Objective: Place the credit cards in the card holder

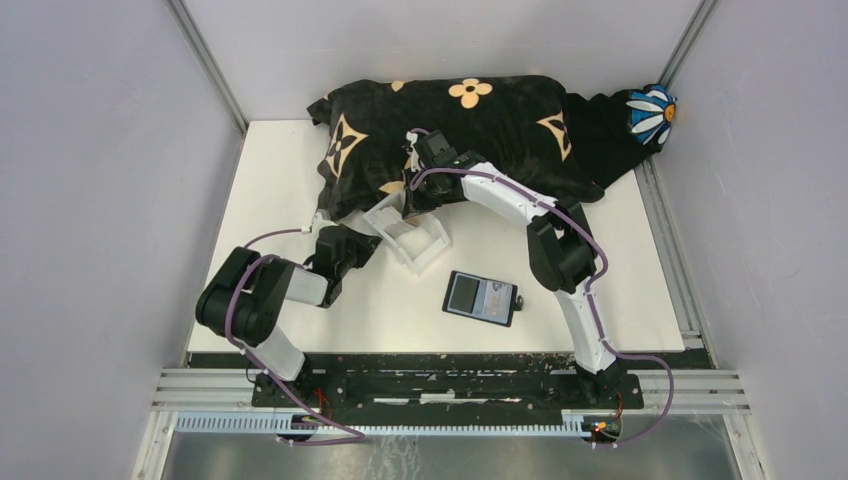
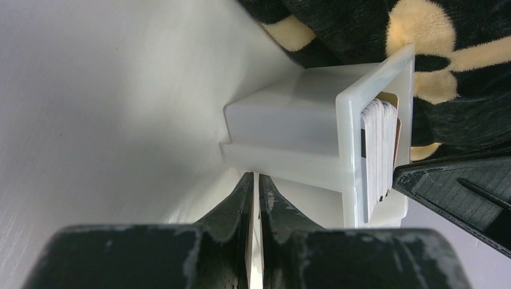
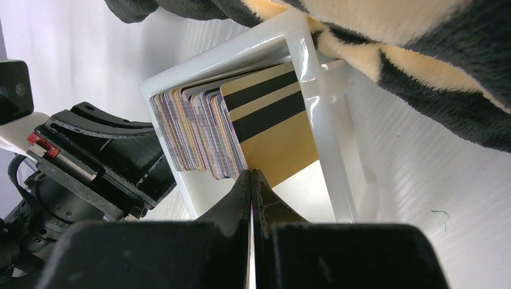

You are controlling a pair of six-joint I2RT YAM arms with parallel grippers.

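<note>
Gold credit cards [image 3: 283, 144] with black stripes lean in the white card box [image 3: 328, 162], against a row of many cards [image 3: 196, 126]. My right gripper is shut with nothing between its fingers, its tips at the lower edge of the front gold card, which lies outside them. In the top view a dark card holder [image 1: 480, 298] lies flat on the table, right of the box. My left gripper is shut and empty beside the box's outer wall. In the left wrist view, a right gripper finger [image 2: 464, 186] shows near the card row.
A black patterned plush cloth [image 1: 450, 120] is bunched along the back, close behind the box. The white table [image 1: 560, 330] is bare around the holder and along the front.
</note>
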